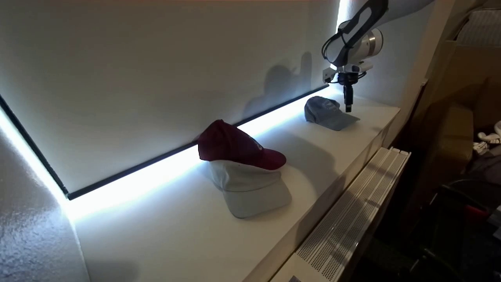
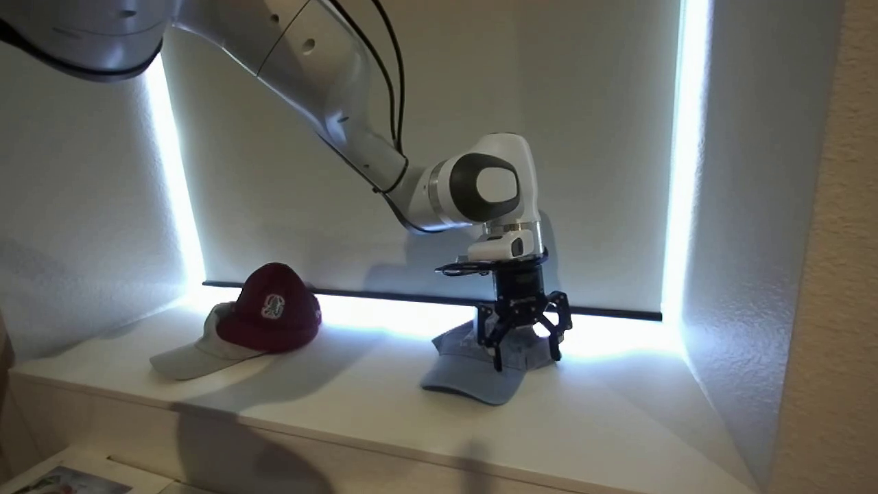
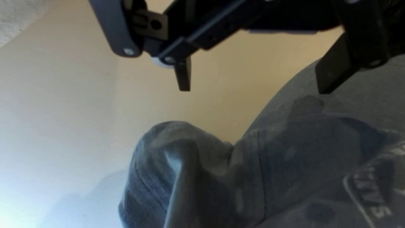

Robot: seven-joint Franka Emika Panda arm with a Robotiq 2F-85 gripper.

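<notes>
A grey-blue cap (image 1: 327, 112) lies on the white sill, its brim toward the front edge. Just above it hangs my gripper (image 2: 527, 365), fingers pointing down and spread wide. In the wrist view the gripper is open, with a clear gap between its fingertips. Below them spreads the rumpled cloth of the grey-blue cap (image 3: 288, 167), its lettered patch at the lower right. Whether a fingertip touches the cap is hard to tell. Farther along the sill, a maroon cap (image 1: 230, 143) rests on top of a pale grey cap (image 1: 256, 195).
Behind the caps a pale blind (image 1: 155, 75) closes off the back of the white sill (image 1: 164, 239), with bright light at its edges. A slotted radiator cover (image 1: 347, 216) runs along the front. Between the stacked caps and the grey-blue cap the sill is bare.
</notes>
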